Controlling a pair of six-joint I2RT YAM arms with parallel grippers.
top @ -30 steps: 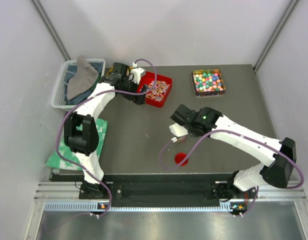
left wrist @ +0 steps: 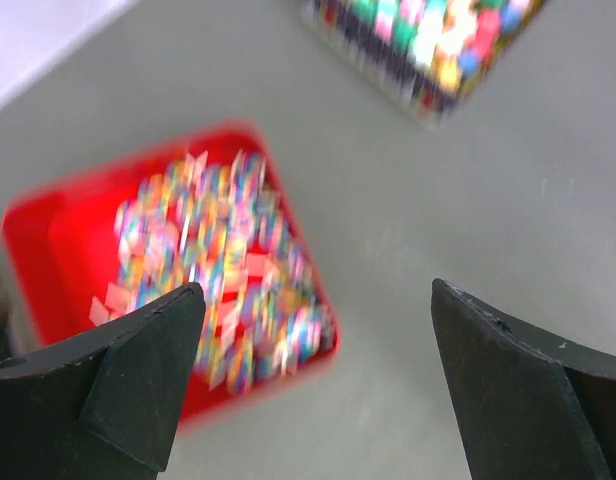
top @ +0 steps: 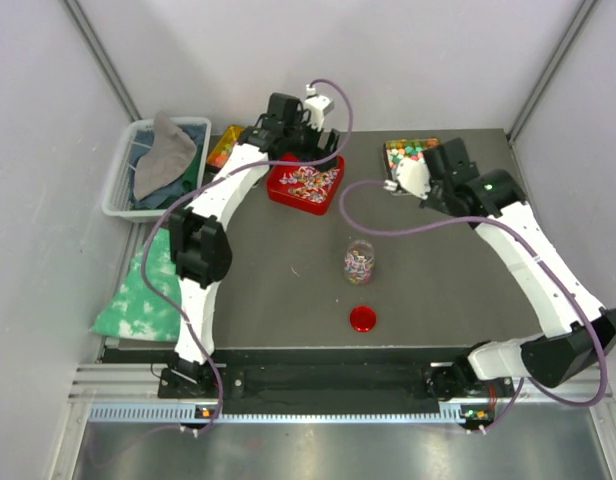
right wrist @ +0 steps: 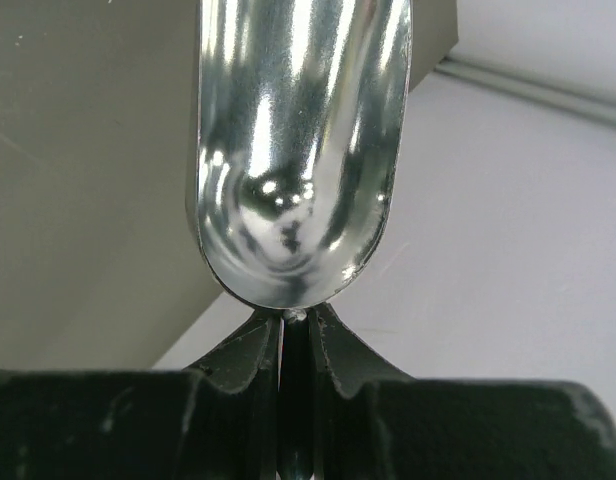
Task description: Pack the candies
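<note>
A clear jar (top: 358,262) with wrapped candies in it stands open at mid-table, its red lid (top: 363,319) lying nearer the front edge. The red tray (top: 276,188) of wrapped candies is at the back. My left gripper hangs over that tray's right side, open and with nothing between its fingers. At the back right, my right gripper is shut on the handle of a shiny metal scoop (right wrist: 303,130), whose bowl looks empty. The dark box of round coloured candies (top: 409,150) is partly hidden by the right arm in the top view.
A white basket (top: 116,190) with cloths stands at the back left, an orange box (top: 221,148) of candies beside it. A green patterned cloth (top: 143,300) lies at the front left. Bare table surrounds the jar.
The right arm has swung from above the jar to the back right, uncovering the jar and carrying the scoop. The left gripper has shifted right and slightly back over the red tray.
</note>
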